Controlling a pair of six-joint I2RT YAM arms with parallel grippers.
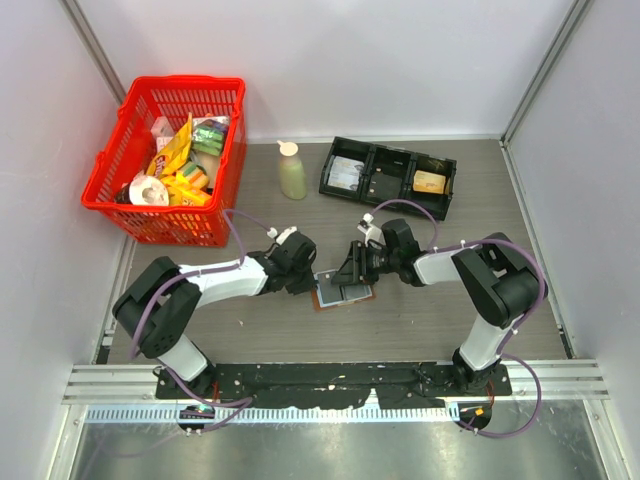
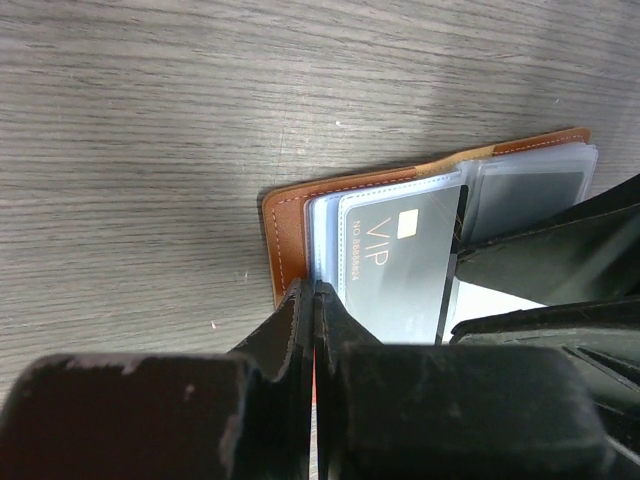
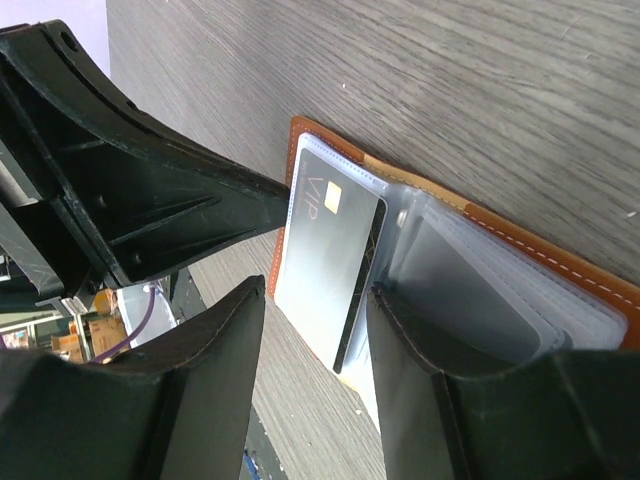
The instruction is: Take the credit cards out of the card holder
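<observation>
The brown leather card holder lies open on the table in the middle, its clear sleeves holding a grey VIP card, also seen in the right wrist view (image 3: 325, 250). My left gripper is shut, its tips at the holder's left edge beside the VIP card's sleeve, with nothing visible between them. My right gripper stands open over the holder, one finger on either side of the VIP card area, nothing held between them.
A red basket (image 1: 230, 150) of packaged goods stands at the back left. A bottle (image 1: 292, 175) and a black compartment box (image 1: 390, 185) stand at the back. The table around the holder is mostly clear.
</observation>
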